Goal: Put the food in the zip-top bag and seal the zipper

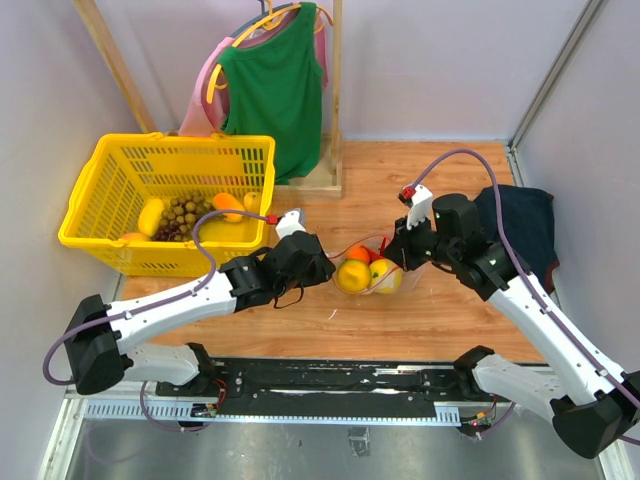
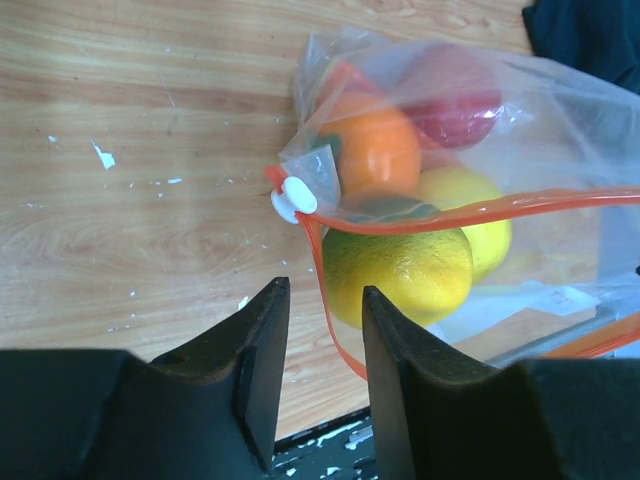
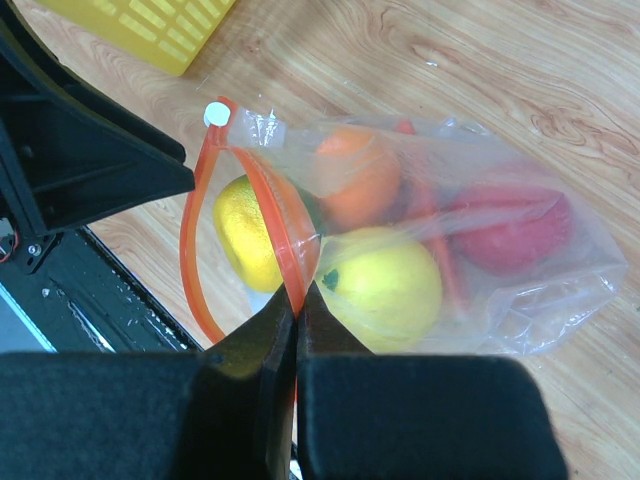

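The clear zip bag (image 3: 480, 330) lies on the table with its orange-rimmed mouth gaping towards the left arm. Inside are an orange fruit (image 3: 358, 178), a yellow round fruit (image 3: 385, 285), a yellow-green one (image 2: 400, 275) near the mouth and a red one (image 3: 512, 228). A white slider (image 2: 294, 199) sits at one end of the orange zipper (image 2: 500, 208). My right gripper is shut on the bag's rim. Part open, my left gripper stands just outside the mouth; the rim's corner passes near its fingertips, and nothing shows gripped.
A yellow basket (image 1: 190, 262) at the left holds grapes (image 1: 180, 215) and other toy food. Behind hangs a green top (image 1: 275, 90) on a wooden rack. Dark cloth (image 1: 520, 225) lies at the right. Bare wood surrounds the bag.
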